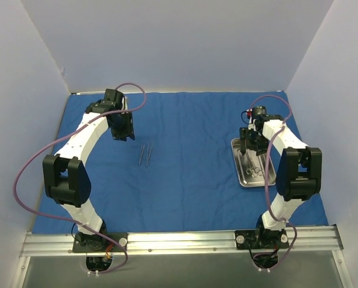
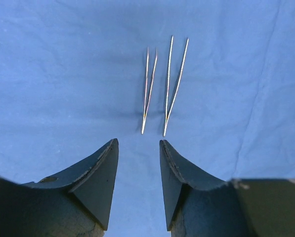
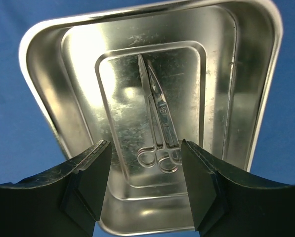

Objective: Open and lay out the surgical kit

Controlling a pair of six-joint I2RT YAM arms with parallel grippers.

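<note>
Two pairs of slim tweezers (image 2: 145, 106) (image 2: 167, 108) lie side by side on the blue cloth at left of centre. My left gripper (image 1: 123, 135) is open above and beside them, nothing between its fingers. On the right stands a steel tray (image 1: 244, 183) (image 3: 226, 98) holding scissor-like instruments (image 3: 157, 123), with finger rings toward my gripper and long tips pointing away; they lie close together. My right gripper (image 1: 250, 139) hangs open over the tray, empty.
The blue cloth (image 1: 190, 192) is clear between the tweezers and the tray. Pale walls (image 1: 184, 48) enclose the back and both sides; pink hoses loop over both arms.
</note>
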